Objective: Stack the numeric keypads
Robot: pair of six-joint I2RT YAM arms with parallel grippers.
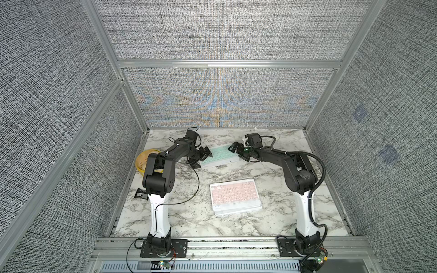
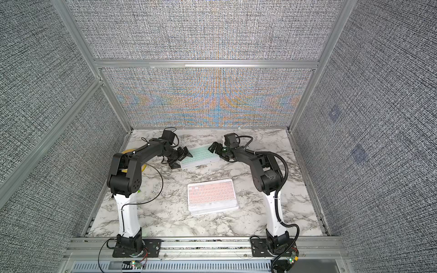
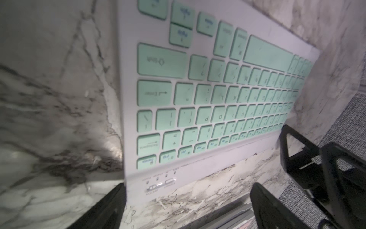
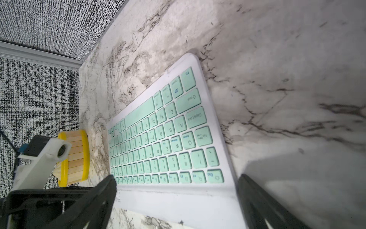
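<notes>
A white keypad with mint-green keys [image 1: 222, 153] lies at a slant on the far middle of the table. My left gripper [image 1: 204, 159] is open at its left end, with the fingers [image 3: 108, 210] low at the keypad's front strip. At the other end stands my right gripper [image 1: 238, 153], also open. One of its fingers [image 4: 255, 198] is right at the keypad's short edge; I cannot tell whether it touches. Nearer the front lies a keypad with pink keys [image 1: 234, 192], its white border thick along the front, possibly over another white slab.
A yellow-rimmed round container [image 1: 142, 160] stands at the left behind my left arm. A small black packet [image 1: 141, 193] lies near the left edge. Bare marble tabletop [image 1: 277, 204] shows right of the pink keypad and between the two keypads.
</notes>
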